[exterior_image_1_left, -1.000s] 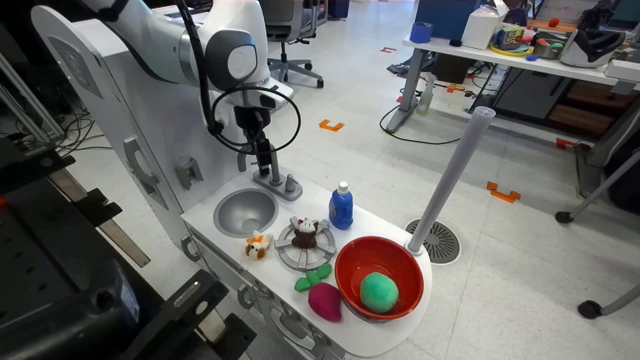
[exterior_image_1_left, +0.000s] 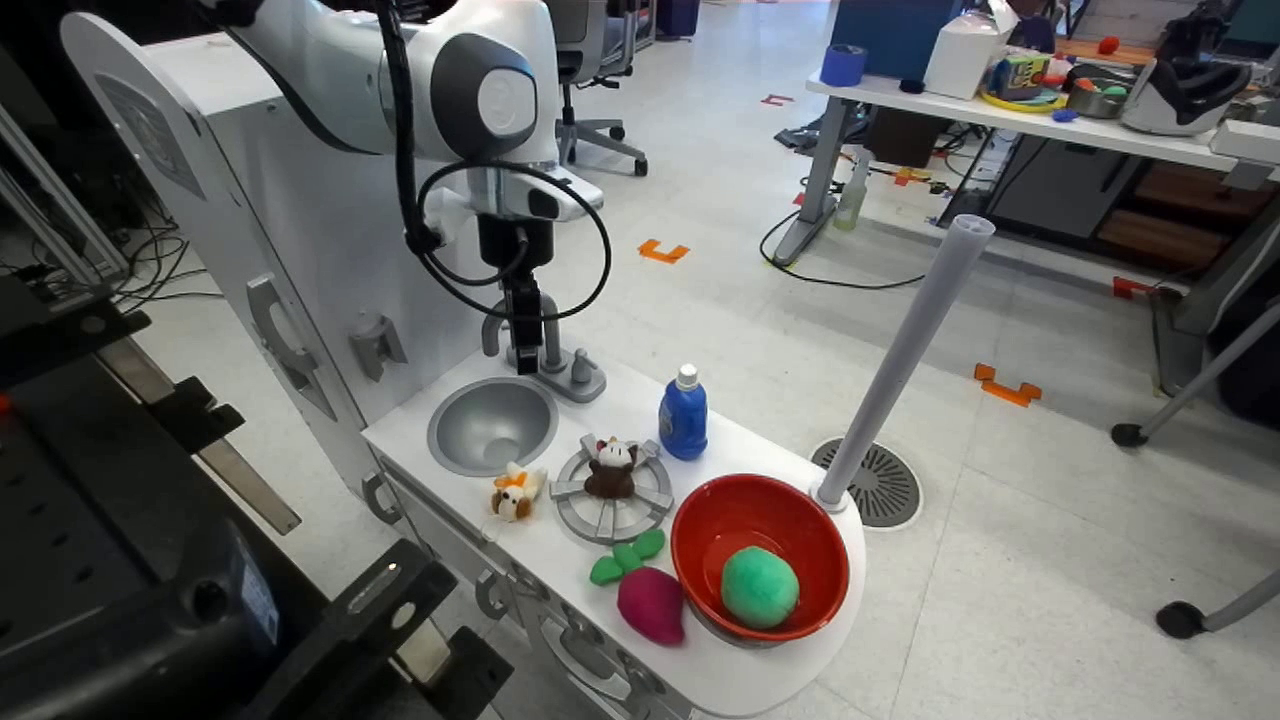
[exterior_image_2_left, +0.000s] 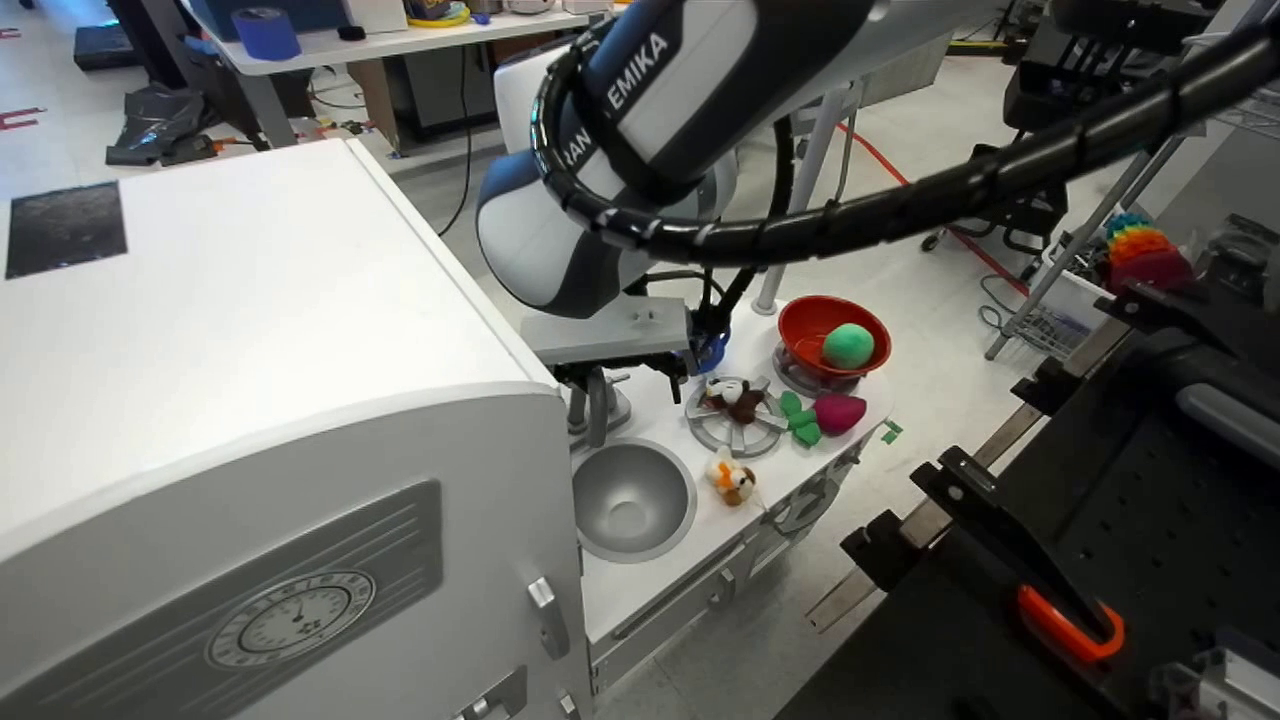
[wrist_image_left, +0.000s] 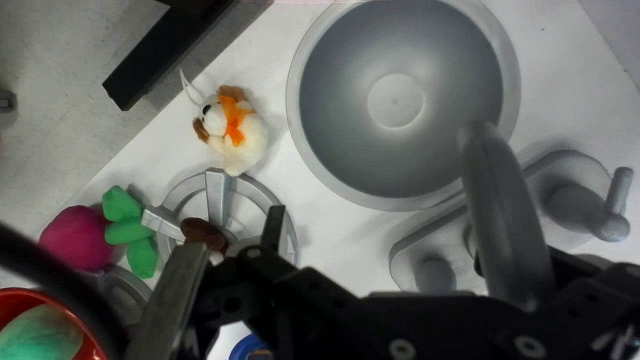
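My gripper (exterior_image_1_left: 525, 362) hangs by the faucet (exterior_image_1_left: 554, 348) at the back of the toy kitchen counter. It looks open in the second exterior view, its fingertips (exterior_image_2_left: 675, 391) spread apart and no object visible between them. The faucet spout (wrist_image_left: 504, 210) covers part of the gripper in the wrist view. In front of the faucet is the empty grey sink (exterior_image_1_left: 492, 427). A plush dog with an orange bow (exterior_image_1_left: 516, 493) lies beside the sink. On its back on the grey burner (exterior_image_1_left: 608, 518) lies a brown-and-white plush (exterior_image_1_left: 611, 470).
Behind the burner stands a blue bottle (exterior_image_1_left: 684, 414). A red bowl (exterior_image_1_left: 828, 564) holds a green ball (exterior_image_1_left: 759, 587). The magenta plush with green leaves (exterior_image_1_left: 651, 605) lies close to the bowl. A grey post (exterior_image_1_left: 902, 360) rises at the counter's right end.
The arm has shifted slightly right, and my gripper appears lower beside the faucet in the first exterior view. The objects on the counter look unmoved.
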